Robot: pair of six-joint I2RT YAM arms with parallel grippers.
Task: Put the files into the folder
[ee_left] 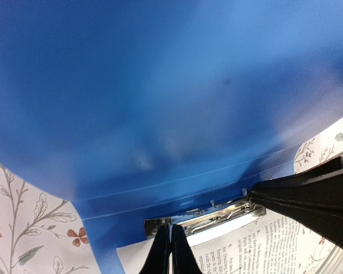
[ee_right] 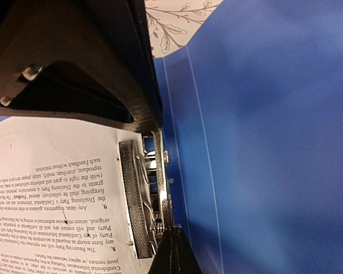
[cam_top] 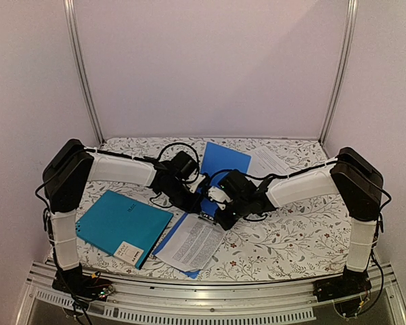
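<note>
The blue folder (cam_top: 223,159) lies open, its cover raised toward the back, with printed sheets (cam_top: 189,247) on its front half under a metal clip bar (ee_right: 135,194) by the spine. My left gripper is shut, its tips on the left end of the clip in the left wrist view. My right gripper is shut, its tips at the other end of the clip. Neither visibly holds anything. The two wrists crowd together over the spine and hide part of it in the top view.
A teal folder (cam_top: 122,220) with a label lies at the front left. A white sheet (cam_top: 271,159) lies behind the right arm. The patterned table is clear at the right front.
</note>
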